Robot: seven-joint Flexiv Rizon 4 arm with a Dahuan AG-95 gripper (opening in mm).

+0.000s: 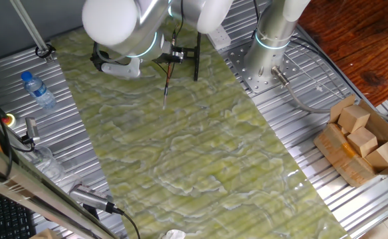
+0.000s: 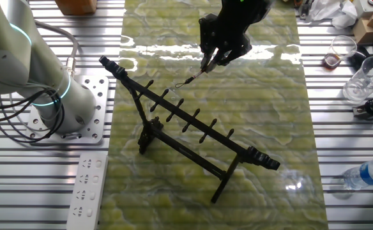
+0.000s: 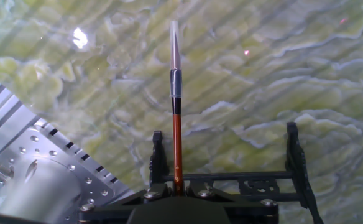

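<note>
My gripper is shut on a brush (image 3: 178, 140) with an orange-brown handle, a silver ferrule and a pale pointed tip. The tip points away from the fingers in the wrist view. A thin dark loop (image 2: 185, 83) at the brush's handle end sticks out of my gripper (image 2: 216, 62) in exterior view 2, toward the black rack. This black brush rack (image 2: 190, 119), with a row of short pegs along its top bar, stands on the mat and holds no brush. In exterior view 1 the brush (image 1: 166, 93) hangs beside the rack (image 1: 197, 58), apart from it.
A green marbled mat (image 1: 200, 166) covers the table, mostly bare. The robot base (image 1: 264, 63) and a white power strip (image 2: 87, 191) are near the rack. A cardboard box (image 1: 347, 156) with wooden blocks lies at one side, a water bottle (image 1: 40, 91) at the other.
</note>
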